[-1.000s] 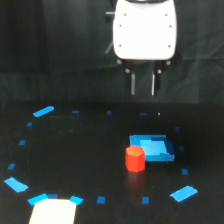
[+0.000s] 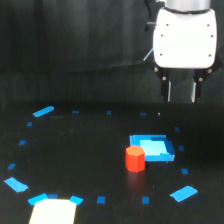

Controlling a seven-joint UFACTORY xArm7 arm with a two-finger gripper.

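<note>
My gripper (image 2: 180, 90) hangs at the upper right, its white housing above two thin dark fingers that stand apart with nothing between them, high over the table. An orange-red hexagonal block (image 2: 135, 160) stands on the dark table, just in front of a small blue tray (image 2: 165, 139) with a light blue inside, partly hidden by the block. A pale cream square object (image 2: 53, 212) sits at the front left, cut off by the frame's bottom.
Blue tape strips (image 2: 16, 184) and small blue squares mark the dark table (image 2: 90, 150) around these things. The middle left of the table is clear.
My gripper has moved to the right, from above the tray to further right. The block, tray and cream object look unmoved.
</note>
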